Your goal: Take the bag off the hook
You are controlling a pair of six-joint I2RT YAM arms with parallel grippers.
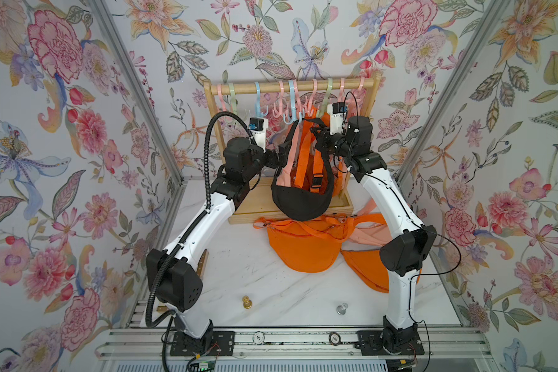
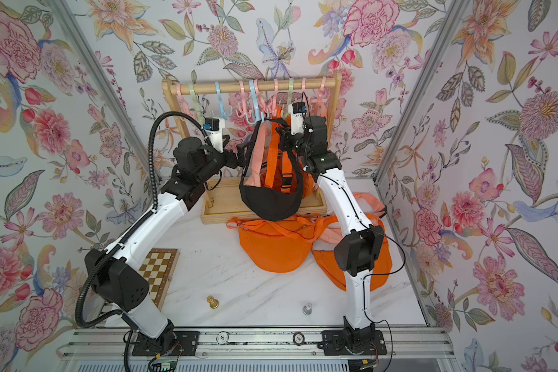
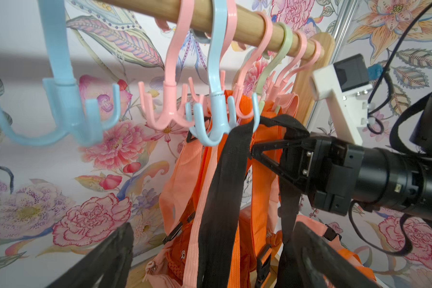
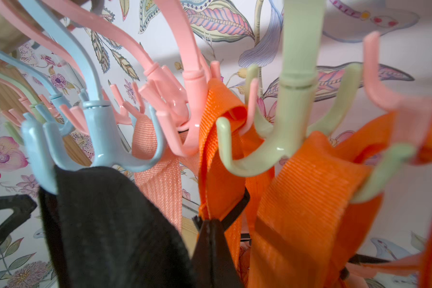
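A black bag point(image 1: 302, 203) hangs below the rail, its strap point(image 3: 223, 201) running up to a prong of the light blue hook point(image 3: 217, 115). From there the strap bends across to my right gripper and drops behind it. That gripper is shut, its fingertips point(image 4: 211, 230) together beside the strap point(image 4: 105, 216); nothing clearly shows between them. My left gripper point(image 1: 284, 156) stands open to the left of the bag. Its fingers point(image 3: 105, 259) are spread on either side of the view, with the black strap further off between them.
Orange straps point(image 4: 292, 206) on pink and green hooks hang close by the right gripper. Orange bags point(image 1: 303, 248) lie in front of the wooden rack point(image 1: 248, 214). A chessboard point(image 2: 158, 269) lies left; the front-middle tabletop is mostly clear.
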